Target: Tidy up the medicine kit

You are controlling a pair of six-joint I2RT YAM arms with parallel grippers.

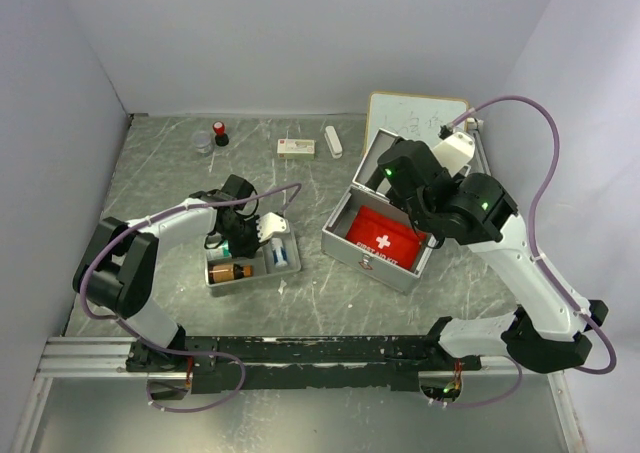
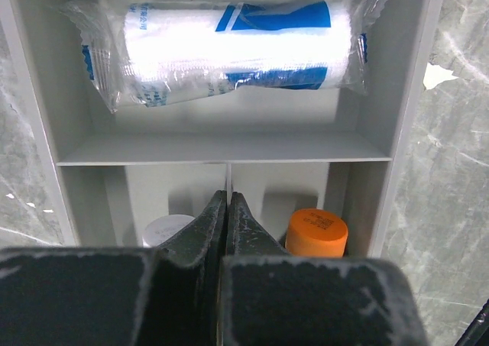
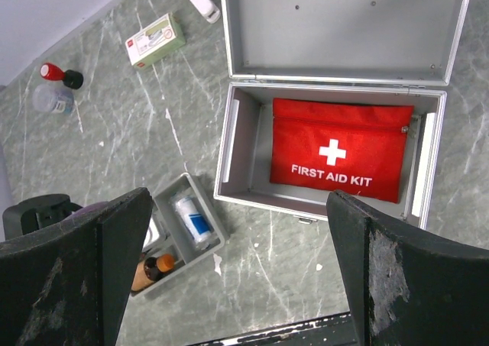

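Observation:
A grey compartment tray (image 1: 250,283) holds a wrapped bandage roll (image 2: 237,48), an orange-capped brown bottle (image 2: 317,231) and a white-capped container (image 2: 164,231). My left gripper is shut on the thin divider between the two capped items. The open metal box (image 3: 244,147) holds a red first aid kit pouch (image 3: 336,147). Above the box, my right gripper is open, nothing seen between its fingers.
At the back are a small carton (image 1: 295,148), a white slim object (image 1: 333,141), a red-capped bottle (image 1: 220,133) and a clear container (image 1: 200,142). A whiteboard (image 1: 410,113) stands behind the box. Table front-centre is clear.

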